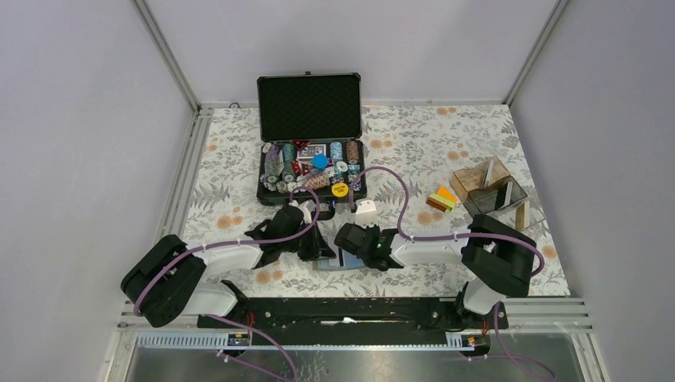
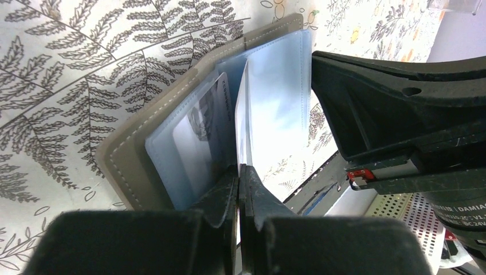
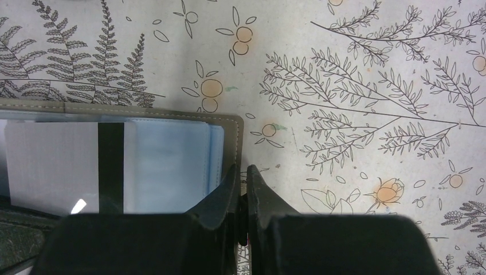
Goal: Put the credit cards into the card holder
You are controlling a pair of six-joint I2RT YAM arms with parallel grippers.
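Note:
The open card holder point(image 1: 340, 263), grey-brown outside with light blue sleeves, lies on the table at the front centre. A white card sits in a sleeve; a white card with a black stripe point(image 3: 54, 160) shows from the right wrist view. My left gripper is shut at the holder, at the lower end of an upright thin white edge, card or sleeve, I cannot tell which. My right gripper is shut on the holder's right edge, its fingertips at the grey-brown border.
An open case of poker chips point(image 1: 310, 171) stands behind the arms. Yellow and orange blocks point(image 1: 442, 198) and a divided box point(image 1: 493, 187) lie to the right. The back right corner of the table is clear.

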